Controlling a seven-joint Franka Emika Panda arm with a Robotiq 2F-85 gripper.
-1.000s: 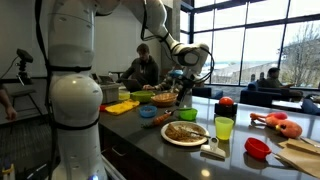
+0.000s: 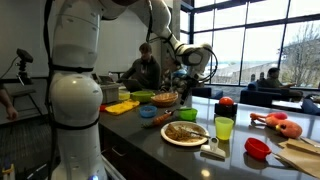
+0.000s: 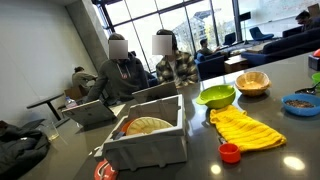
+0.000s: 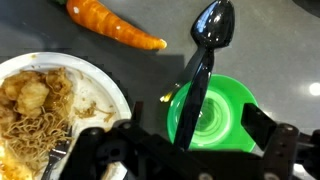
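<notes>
In the wrist view a green bowl lies below my gripper. A black spoon stretches across that view, its broad end beyond the bowl and its handle over the bowl, in the gap between my fingers. The gripper is open; its fingers stand well apart on either side of the handle. Whether the handle rests on the bowl's rim is hard to tell. From the side, in exterior view 1, the gripper hangs above the green bowl.
Left of the bowl are a white plate of noodles and a carrot. A yellow-green cup, a red bowl and a folded brown paper bag stand to the right. Elsewhere are a grey bin and a yellow cloth.
</notes>
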